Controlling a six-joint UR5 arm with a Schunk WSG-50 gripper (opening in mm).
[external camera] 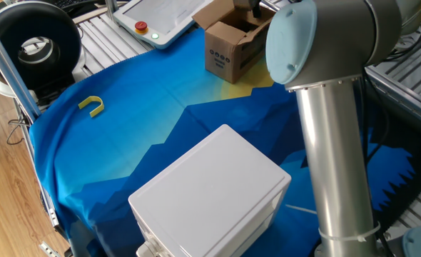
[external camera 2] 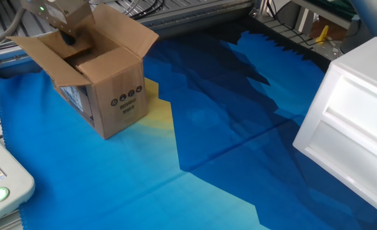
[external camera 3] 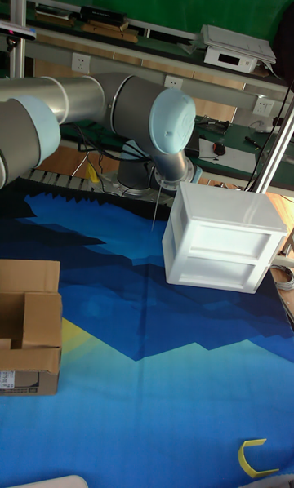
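Observation:
An open cardboard box (external camera: pixel 228 57) stands on the blue cloth, flaps spread. My gripper (external camera 2: pixel 68 38) is over its opening in exterior view 2, with the dark lower end partly below the level of the raised flaps. Only a small dark part of the gripper (external camera: pixel 256 11) shows at the top edge of exterior view 1. Whether its fingers are apart or together is too small to make out. The far left of the cloth holds a yellow curved piece (external camera: pixel 96 111), well away from the gripper. A white drawer unit (external camera: pixel 210 193) stands at the near side.
A tablet-like panel with a red button (external camera: pixel 140 27) lies behind the cloth. The black ring-shaped object (external camera: pixel 61 36) is at the far left. Between box and drawer unit, the blue cloth (external camera 2: pixel 207 128) is bare.

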